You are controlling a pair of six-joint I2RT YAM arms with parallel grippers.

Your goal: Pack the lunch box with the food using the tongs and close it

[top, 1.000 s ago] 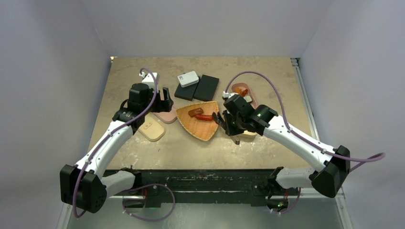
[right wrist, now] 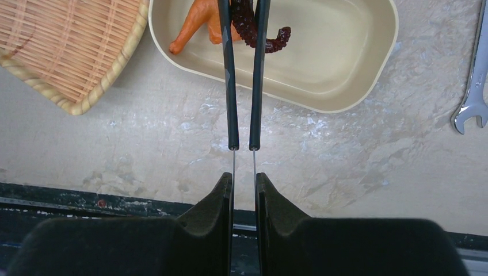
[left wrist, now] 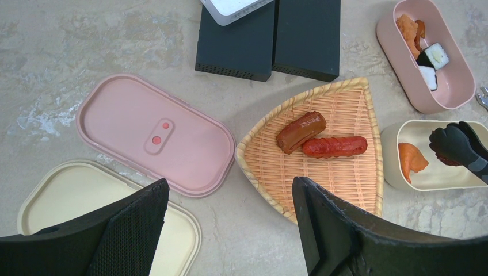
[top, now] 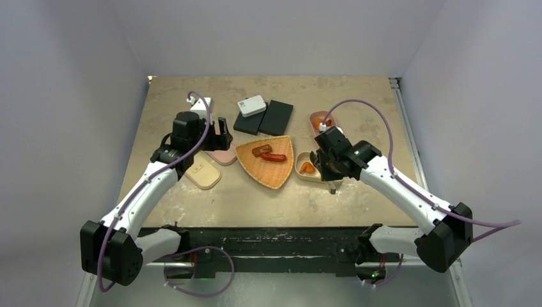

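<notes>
My right gripper is shut on a pair of black tongs, whose tips reach into the cream lunch box. Between the tips lies a dark reddish-brown curled food piece; whether they pinch it cannot be told. An orange food piece sits in the left end of that box. Behind it stands the pink lunch box, holding orange pieces and rice rolls. The woven basket carries a brown sausage and a red one. My left gripper hangs open and empty.
A pink lid and a cream lid lie on the left. Two black boxes with a white device on top stand at the back. A metal wrench rests right of the cream box. The front table strip is clear.
The left arm has stayed still.
</notes>
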